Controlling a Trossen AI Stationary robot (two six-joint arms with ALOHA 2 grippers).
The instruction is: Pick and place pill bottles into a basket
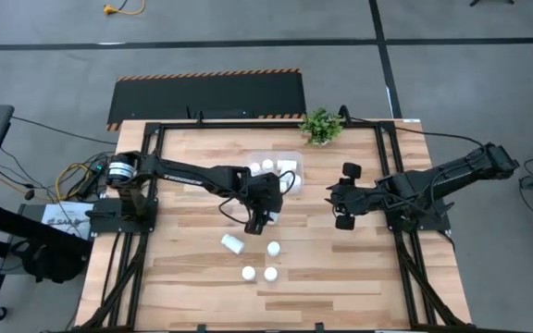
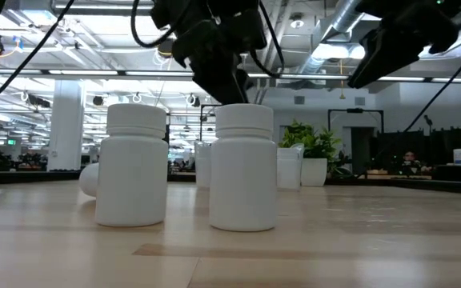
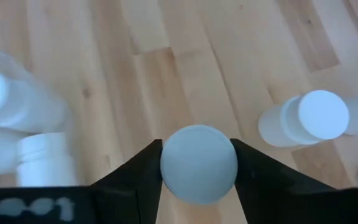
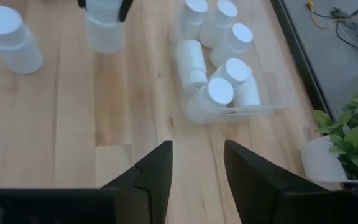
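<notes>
In the left wrist view a white pill bottle [image 3: 199, 163] is pinched cap-up between the fingers of my left gripper, which is shut on it. The right wrist view catches the same bottle [image 4: 104, 28] at its top edge, in front of the clear basket. That basket [image 4: 257, 109] holds several white bottles, some upright and one lying down. My right gripper stands open over bare wood, nothing between its fingers. Other bottles stand on the table, one [image 1: 274, 249] close to the left gripper; another [image 1: 232, 243] lies on its side.
Behind the basket to the right sits a potted plant [image 1: 320, 126]. Two more upright bottles [image 2: 132, 164] [image 2: 243, 168] stand toward the front. Table space between the basket and my right gripper is clear, as is the front right.
</notes>
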